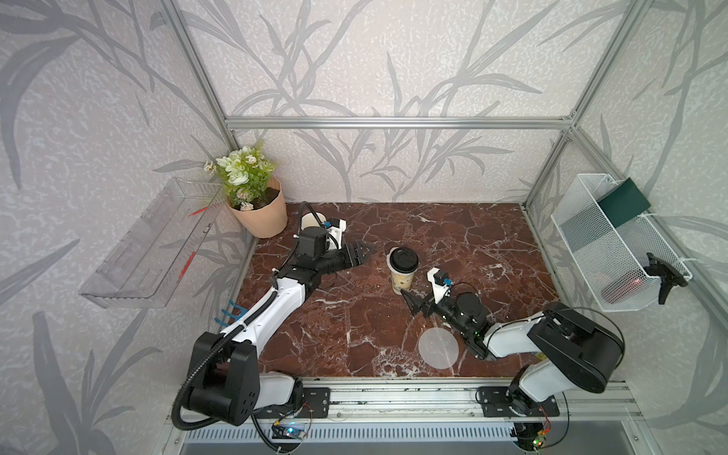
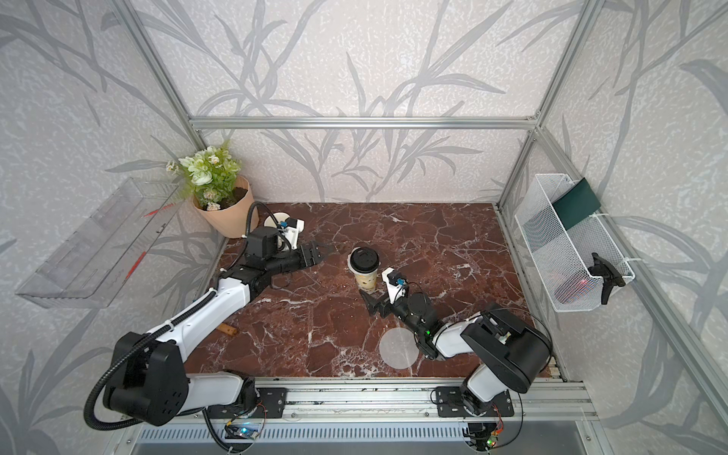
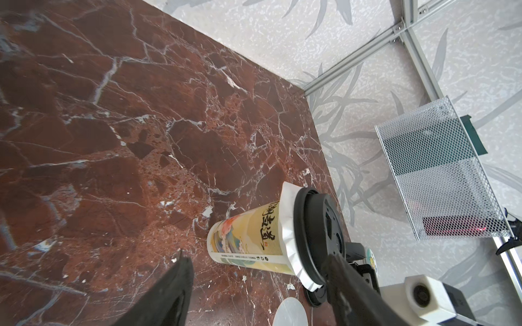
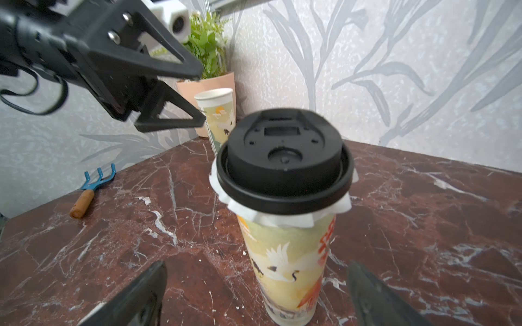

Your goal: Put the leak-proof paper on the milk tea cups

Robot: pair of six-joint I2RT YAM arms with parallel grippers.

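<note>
A milk tea cup stands upright mid-table, white paper crinkled out from under its black lid. Just in front of it, low, my right gripper is open with nothing between its fingers. My left gripper hangs open and empty to the cup's upper left. A second, uncapped cup stands behind the left arm. A round translucent sheet lies flat near the front edge; a second black lid is partly visible beside it.
A flower pot stands at the back left. A clear tray and a white mesh basket hang on the side walls. A small rake lies at the left. The back right of the table is clear.
</note>
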